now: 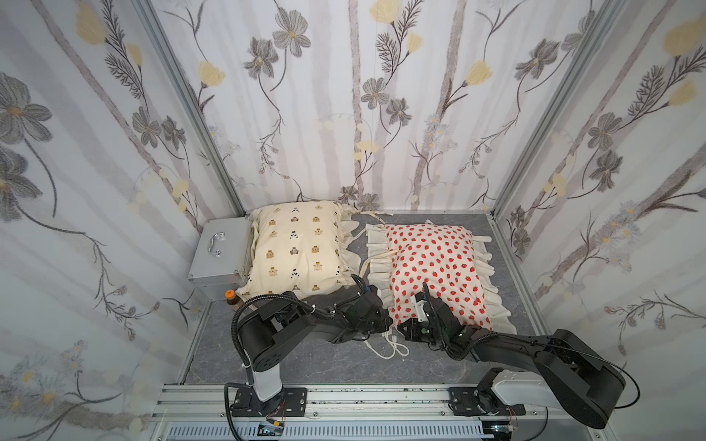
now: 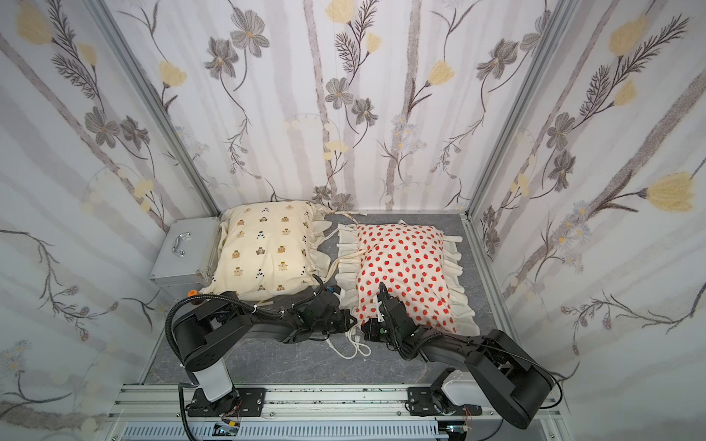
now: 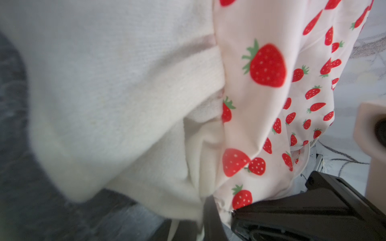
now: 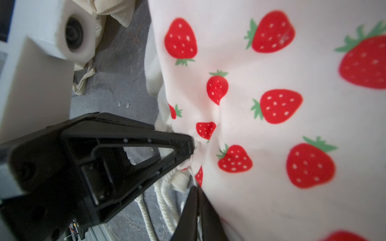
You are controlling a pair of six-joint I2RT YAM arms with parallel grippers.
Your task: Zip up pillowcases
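Observation:
A strawberry-print pillowcase (image 1: 434, 257) with cream ruffles lies stuffed on the right side of the table. My left gripper is shut at its front left corner, where the cream ruffle (image 3: 120, 120) gathers into the fingertips. Just to the right, against the same front edge, my right gripper is also shut. Printed cloth runs down to its tips, but whether any is pinched there is unclear. The zipper and its pull cannot be made out. Left of it lies a second pillowcase (image 1: 294, 246), cream with small bears.
A silver box (image 1: 220, 250) stands at the far left beside the bear pillowcase, with an orange-capped bottle (image 1: 232, 297) in front of it. White cords (image 1: 386, 352) lie loose below the grippers. Bare grey table (image 1: 331, 367) shows along the front.

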